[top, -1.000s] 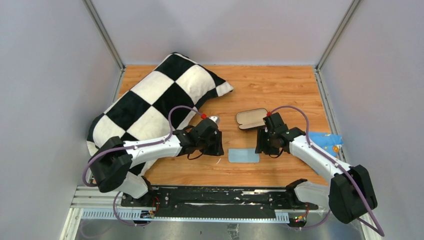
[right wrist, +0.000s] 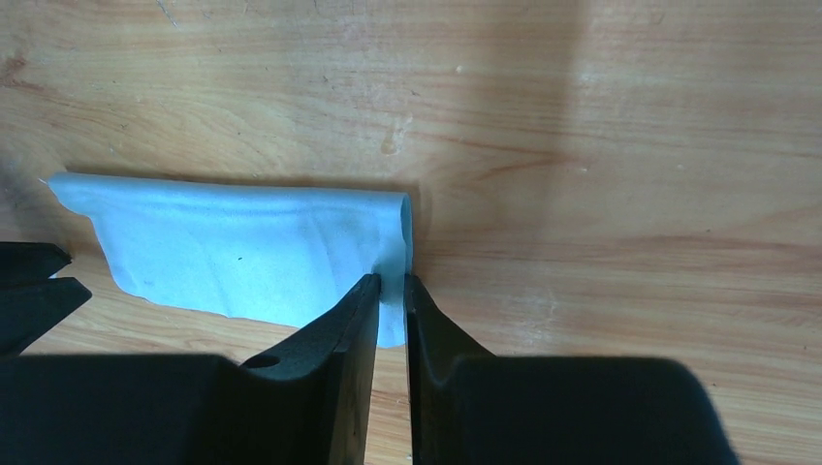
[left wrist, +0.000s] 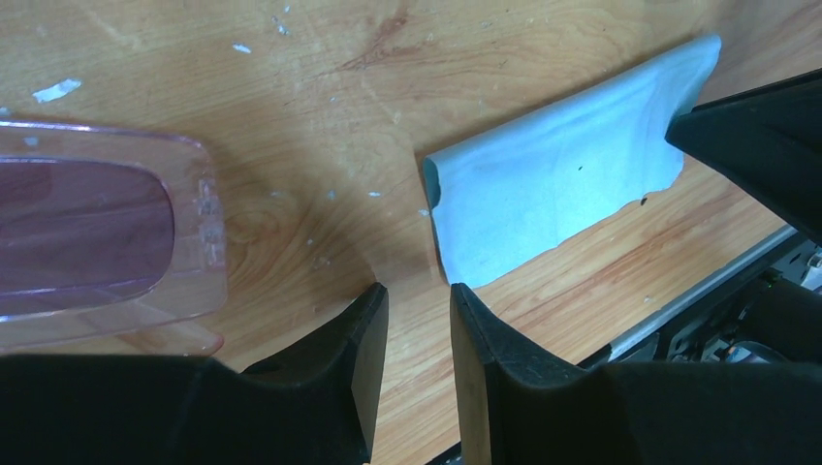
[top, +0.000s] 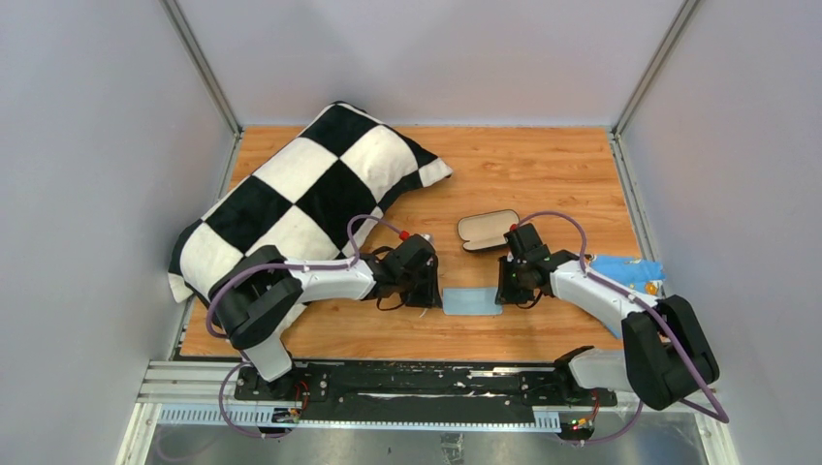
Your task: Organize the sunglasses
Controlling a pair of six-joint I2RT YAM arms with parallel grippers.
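A folded light blue cloth (top: 471, 301) lies on the table between both grippers. My right gripper is down at the cloth's right end, fingertips close together with the cloth edge under or between them; a firm hold cannot be told. My left gripper hovers by the cloth's left end, slightly open, nothing seen between its fingers. An open beige glasses case (top: 488, 229) lies behind the cloth. A clear tinted plastic object (left wrist: 87, 232), perhaps sunglasses or a lens, sits beside the left gripper, mostly hidden from above.
A large checkered pillow (top: 300, 203) covers the left of the table. A blue bag-like item (top: 625, 269) lies at the right edge behind the right arm. The back middle of the table is clear.
My left gripper has moved right, toward the cloth. The right gripper has shifted slightly toward the front, onto the cloth's end.
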